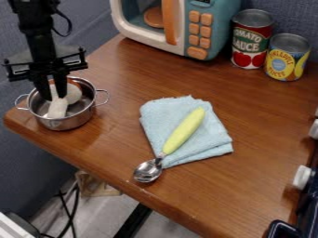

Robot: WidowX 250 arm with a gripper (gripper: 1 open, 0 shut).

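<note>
My black gripper (52,82) is lowered over a steel pot (81,113) at the left of the table, its fingers reaching inside around a pale, cream-coloured object (56,106). Whether the fingers are shut on it I cannot tell. A light blue towel (162,116) lies at the centre with a spoon (148,170), whose yellow handle rests across the towel.
A toy microwave (224,33) stands at the back, beside a tomato sauce can (250,48) and a yellow can (285,67). A dark appliance (292,223) is at the right edge.
</note>
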